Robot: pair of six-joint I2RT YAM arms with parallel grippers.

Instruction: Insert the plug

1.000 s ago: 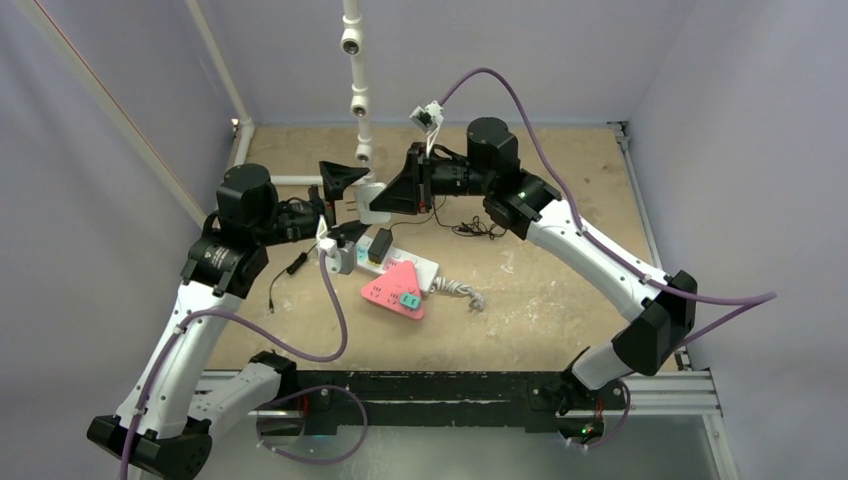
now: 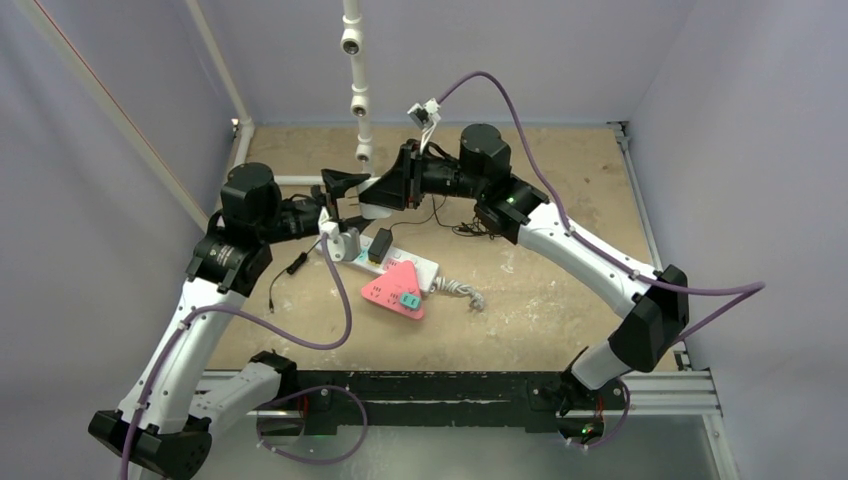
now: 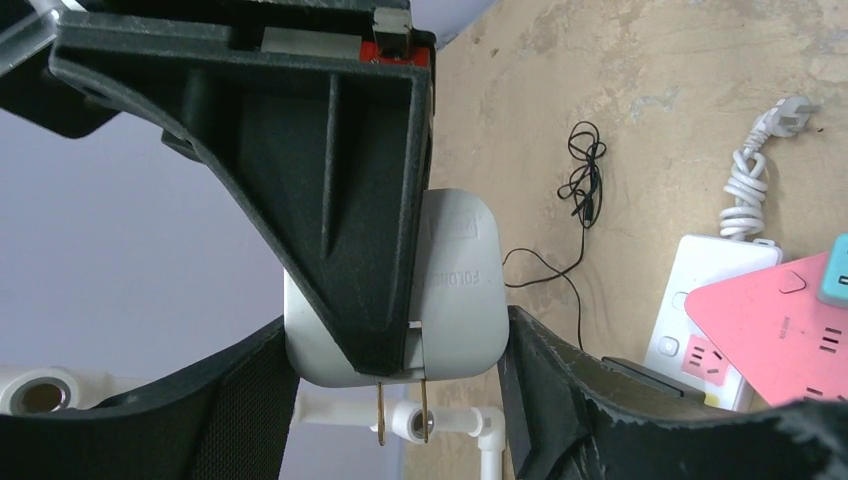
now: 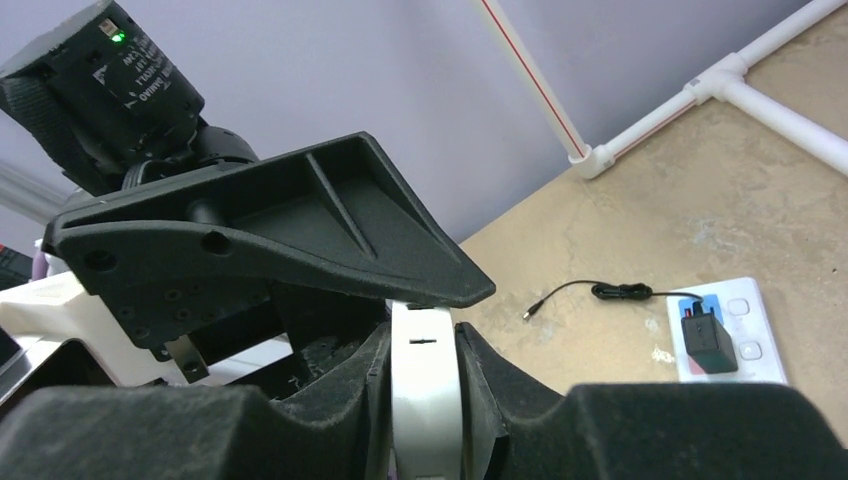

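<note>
A white plug (image 3: 460, 290), a charger with two metal prongs pointing down in the left wrist view, is held in the air between both grippers. My left gripper (image 2: 350, 200) is shut on it from above and below in the top view. My right gripper (image 2: 385, 195) reaches over it from the right, its fingers around the plug's body; how tightly they grip is hard to tell. In the right wrist view the plug (image 4: 425, 400) stands between the fingers. Below lie a white power strip (image 2: 420, 270) and a pink triangular socket (image 2: 385, 292).
A black adapter (image 2: 380, 243) sits on the white strip and a teal plug (image 2: 410, 300) on the pink socket. Black cables (image 2: 470, 229) and a coiled white cord (image 2: 460, 292) lie on the board, whose right and front parts are mostly clear.
My left gripper has moved slightly up around the plug, and my right gripper has shifted slightly left toward it, its arm adjusting a little.
</note>
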